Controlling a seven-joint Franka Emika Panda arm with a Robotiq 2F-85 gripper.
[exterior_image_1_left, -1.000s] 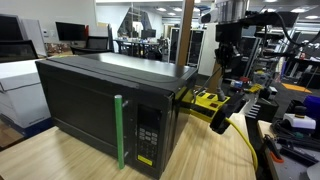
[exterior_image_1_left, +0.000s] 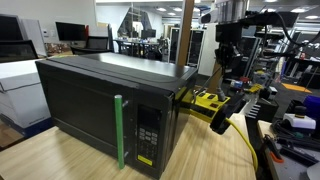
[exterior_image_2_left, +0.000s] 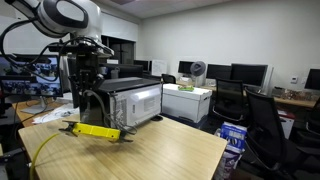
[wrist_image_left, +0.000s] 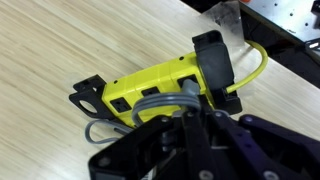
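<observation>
A yellow power strip (wrist_image_left: 157, 84) with black ends hangs just above the wooden table and shows several dark sockets in the wrist view. Over its right half, my gripper is shut on the end of a grey cable (wrist_image_left: 163, 100), seemingly at its plug. The fingers largely cover that end, so I cannot tell whether it sits in a socket or just above one. In the first exterior view the strip (exterior_image_1_left: 207, 102) hangs beside the black microwave (exterior_image_1_left: 100, 100), under my arm (exterior_image_1_left: 229, 35).
A yellow cord (exterior_image_1_left: 243, 140) runs from the strip over the table edge. The microwave (exterior_image_2_left: 140, 101) stands close to the arm in the second exterior view. Bare tabletop (exterior_image_2_left: 170, 146) lies to the right there.
</observation>
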